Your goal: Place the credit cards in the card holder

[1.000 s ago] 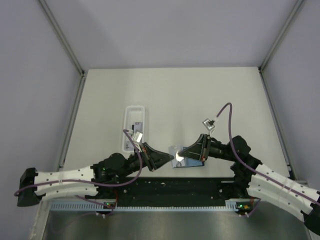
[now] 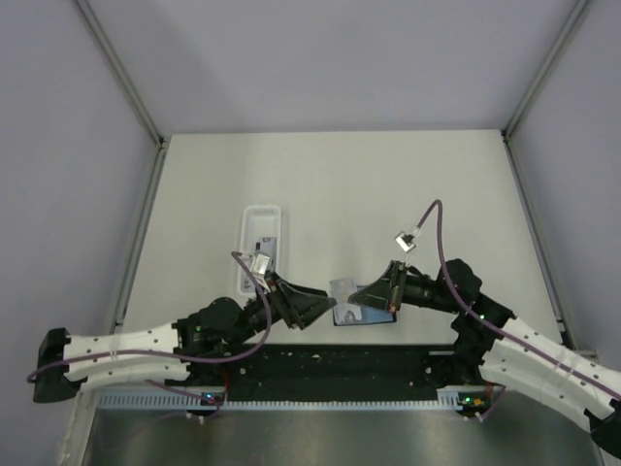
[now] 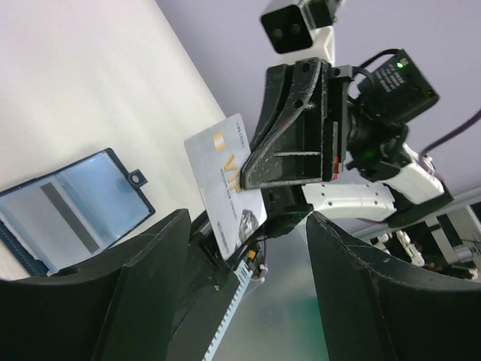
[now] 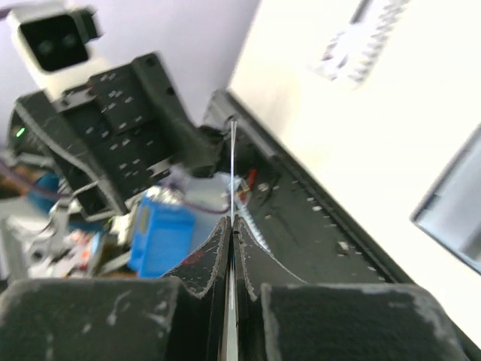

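Note:
A white card with orange marks is pinched by my right gripper, whose fingers are closed on it; in the right wrist view it shows edge-on as a thin line. My left gripper stands open, its two fingers spread apart and the card's lower end seen in front of the gap between them. The card holder [image 3: 90,197], a dark-edged case with a clear bluish window, a grey band and a small ring tab, lies on the table below the grippers. In the top view the grippers partly cover it.
A white tray [image 2: 244,228] with small items in it stands left of centre, partly behind the left arm. The table [image 2: 378,184] is bare across the back and right. A dark rail [image 2: 330,364] runs along its front edge.

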